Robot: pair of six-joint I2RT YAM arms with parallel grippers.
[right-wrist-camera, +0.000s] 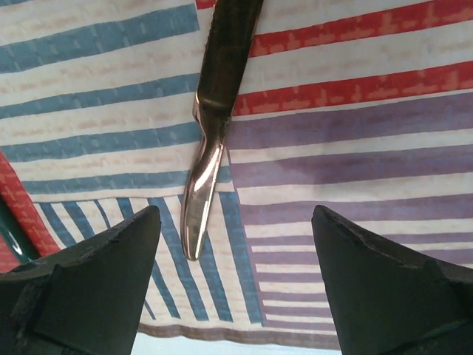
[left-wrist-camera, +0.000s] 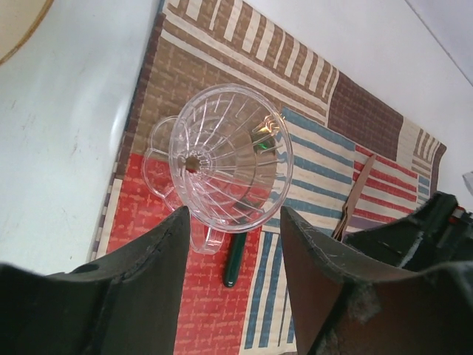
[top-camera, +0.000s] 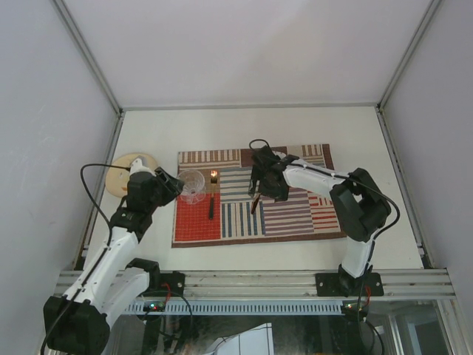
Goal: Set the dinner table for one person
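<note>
A patchwork placemat (top-camera: 288, 222) lies on the table. On its left part stand clear glassware (left-wrist-camera: 229, 163) and a fork with dark handle (top-camera: 211, 203), seen partly behind the glass in the left wrist view. A metal knife (right-wrist-camera: 222, 89) lies near the middle. My left gripper is open at the glassware's near side, above it. My right gripper is open over the knife's handle end, nothing held.
A round pale wooden plate (top-camera: 118, 181) lies left of the mat, partly behind the left arm. The back strip of the white table (top-camera: 244, 126) is clear.
</note>
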